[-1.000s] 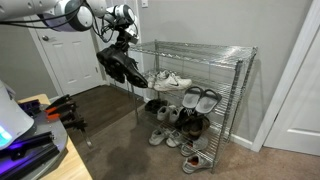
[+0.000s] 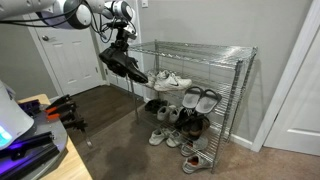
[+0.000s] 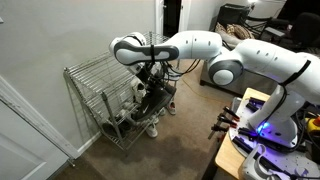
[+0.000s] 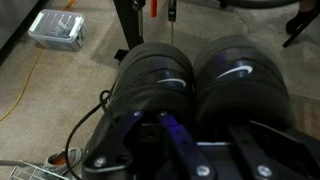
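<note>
A pair of black shoes with a white swoosh on each heel, the left shoe (image 4: pixel 155 75) and the right shoe (image 4: pixel 240 75), fills the middle of the wrist view. My gripper (image 2: pixel 121 47) is shut on them, its fingertips hidden behind the shoes. In exterior view 1 the black pair (image 2: pixel 122 66) hangs tilted, toes down to the right, in the air by the left end of the wire shoe rack (image 2: pixel 200 52). Exterior view 2 shows the dark pair (image 3: pixel 155 100) below the arm, in front of the rack.
White sneakers (image 2: pixel 174 80) and dark slides (image 2: pixel 206 101) occupy the rack's middle shelf. Several more shoes fill the lower levels, while its top shelf is bare. A clear plastic box (image 4: pixel 57 29) lies on the floor. Open carpet (image 2: pixel 115 140) stretches before the rack.
Shoes on the rack have not moved.
</note>
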